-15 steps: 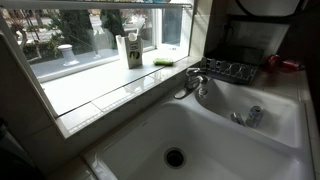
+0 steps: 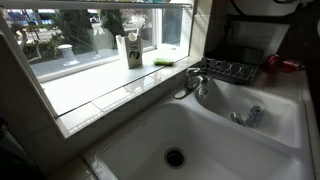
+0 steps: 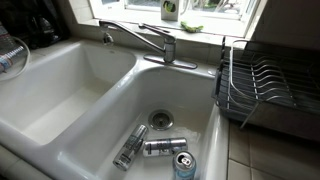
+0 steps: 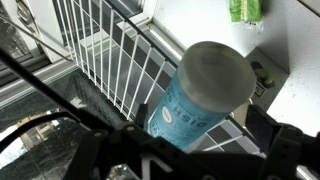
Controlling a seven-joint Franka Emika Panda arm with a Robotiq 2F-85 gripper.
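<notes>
My gripper is open at the bottom of the wrist view. A teal can or cup [image 4: 185, 117] with a plain grey end [image 4: 217, 75] fills the space before and between its fingers; whether they touch it cannot be told. In exterior view 2, two silver cans [image 3: 130, 146] [image 3: 165, 147] lie in the right basin, and a blue-and-silver can [image 3: 185, 167] is at its near edge. One silver can [image 2: 254, 116] shows in exterior view 1. The gripper cannot be made out in either exterior view.
A wire dish rack [image 3: 265, 80] stands right of the sink, and a faucet [image 3: 168, 45] rises behind it. On the windowsill are a paper bag [image 2: 130, 50] and a green item [image 2: 163, 62]. The left basin [image 2: 140, 150] looks empty.
Dark shapes at the top right edge of exterior view 1 shifted slightly. The sink, the can in it and the items on the sill look unmoved.
</notes>
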